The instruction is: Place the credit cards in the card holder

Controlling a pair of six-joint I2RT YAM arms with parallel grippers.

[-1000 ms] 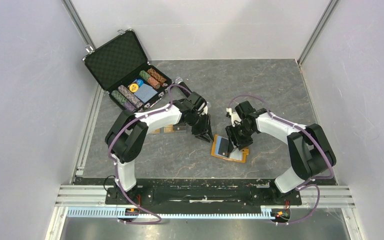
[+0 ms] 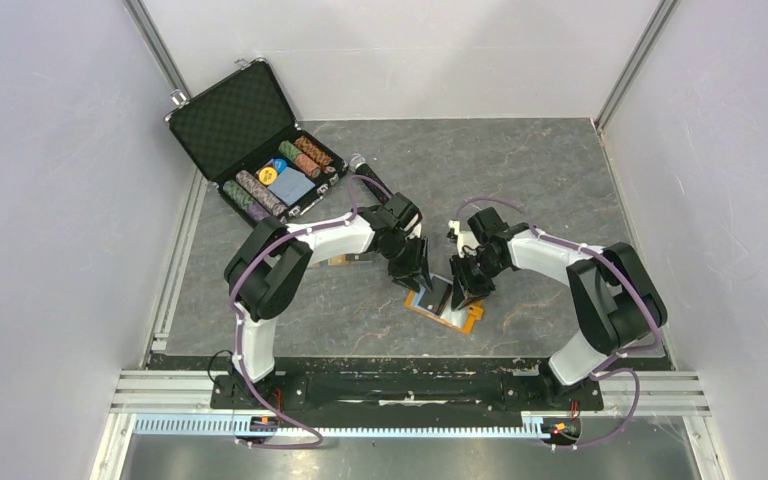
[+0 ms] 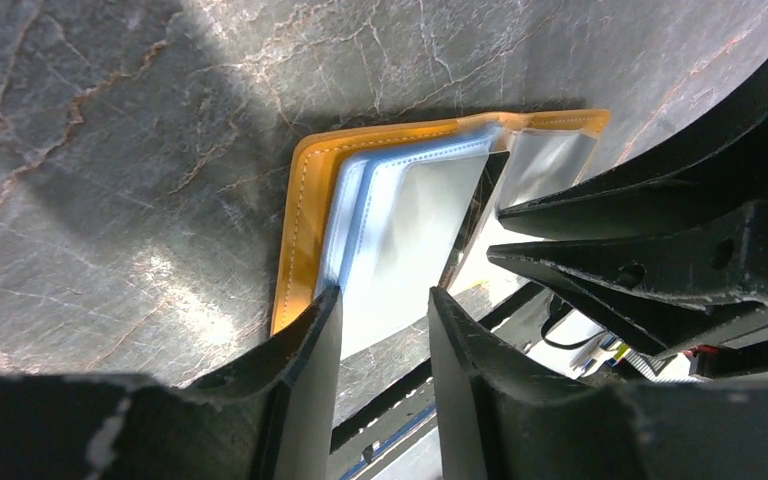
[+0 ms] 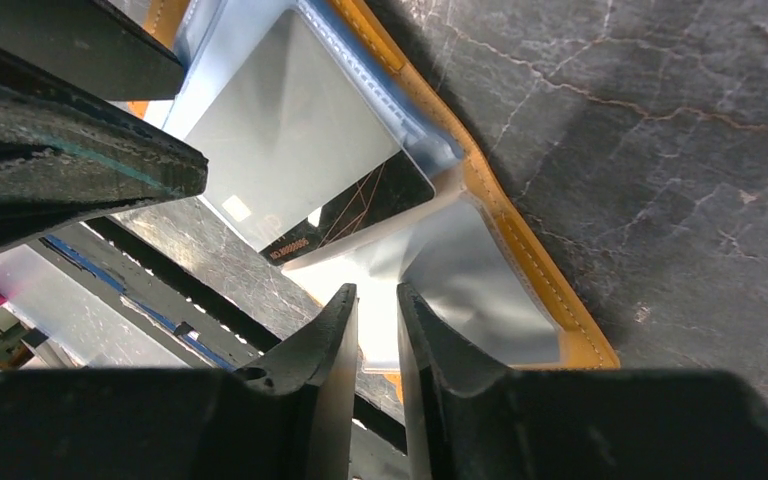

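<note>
An open orange card holder [image 2: 419,306] with clear plastic sleeves lies on the grey mat. My left gripper is over its blue-edged sleeve, fingertips apart, nothing clearly between them. My right gripper is over a clear sleeve, its fingertips slightly apart with no card visible between them. In the right wrist view a black card [image 4: 365,205] sits partly under a translucent sleeve. The two grippers are close together over the holder.
Other cards [image 2: 340,260] lie partly hidden under the left arm. An open chip case [image 2: 230,130] stands at back left, beside a dark cylindrical object [image 2: 370,180]. The mat's right part is clear.
My left gripper has moved right and toward the front onto the holder. My right gripper has shifted left and slightly toward the front, and the holder has shifted left and turned.
</note>
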